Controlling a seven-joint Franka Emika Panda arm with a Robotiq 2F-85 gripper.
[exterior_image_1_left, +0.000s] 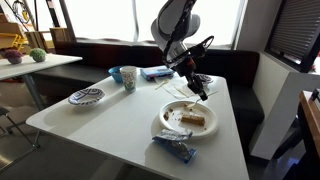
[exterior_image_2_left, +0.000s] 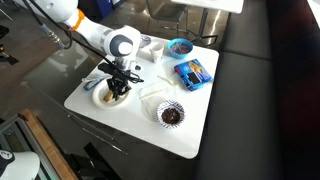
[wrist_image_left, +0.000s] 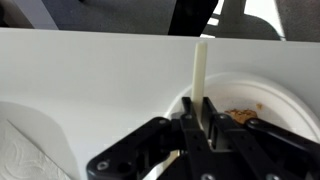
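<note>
My gripper is shut on a pale, narrow stick-like utensil (wrist_image_left: 200, 72), whose length juts out beyond the fingers in the wrist view. Below the gripper lies a round white plate (exterior_image_1_left: 168, 126) near the table's edge. A brown, bar-shaped piece of food (exterior_image_1_left: 193, 119) rests on it, with smaller brown bits beside it. Brown crumbs (wrist_image_left: 243, 115) show on the plate at the right in the wrist view. From the second exterior view, the hand covers part of the plate (exterior_image_2_left: 101, 103). Whether the utensil touches the food cannot be told.
A silver-blue packet (exterior_image_1_left: 175, 149) lies beside the plate. Elsewhere on the table are a patterned bowl (exterior_image_1_left: 87, 97), a cup (exterior_image_1_left: 129, 78), a blue bowl (exterior_image_2_left: 181, 47), a blue box (exterior_image_2_left: 193, 73) and white napkins (exterior_image_2_left: 152, 103). The table's middle-left is bare.
</note>
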